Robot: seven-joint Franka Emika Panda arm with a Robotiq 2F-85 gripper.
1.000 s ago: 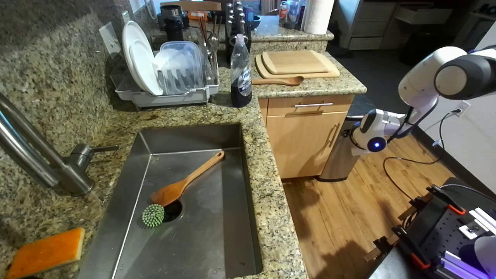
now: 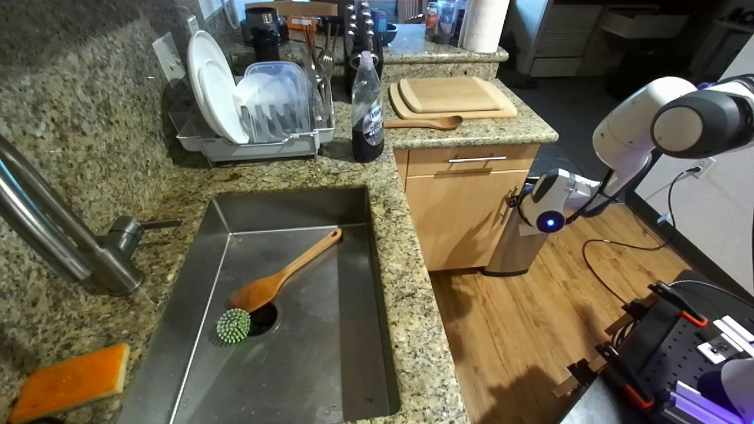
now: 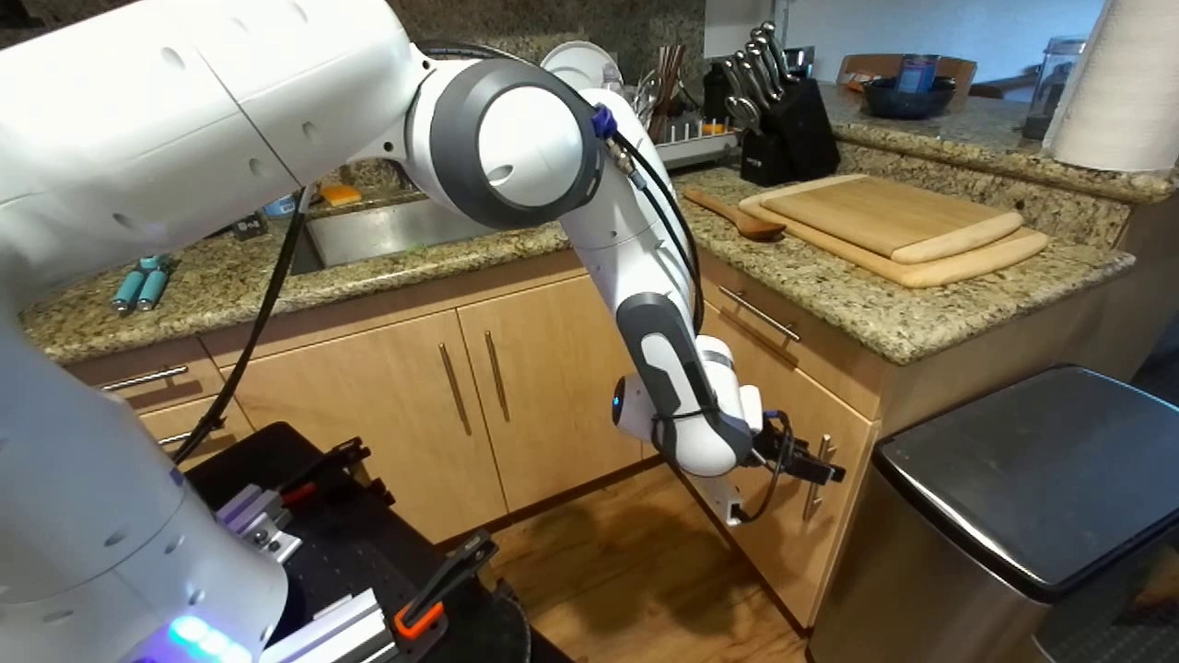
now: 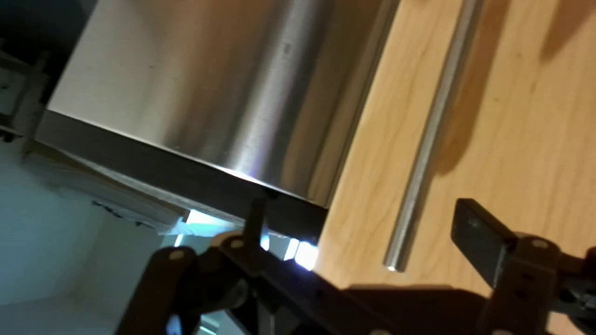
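My gripper is open in front of a light wood cabinet door (image 3: 742, 381). A slim vertical metal bar handle (image 4: 420, 167) on that door shows between the two spread fingers in the wrist view, its end free in the gap. Neither finger visibly touches the bar; how deep it lies between them I cannot tell. From the second exterior view, the dark fingers reach toward the handle (image 3: 819, 477) at its height. The door is shut.
A steel trash can (image 3: 1028, 475) stands close beside the door. Above the door are a drawer (image 2: 466, 161) and a granite counter with cutting boards (image 2: 452, 95) and a wooden spoon (image 2: 438, 123). The sink (image 2: 311, 346) holds another wooden spoon and a green scrubber (image 2: 233, 325).
My arm and gripper have moved left in the first exterior view, closer to the cabinet door and its handle. The items on the counter and in the sink stay put.
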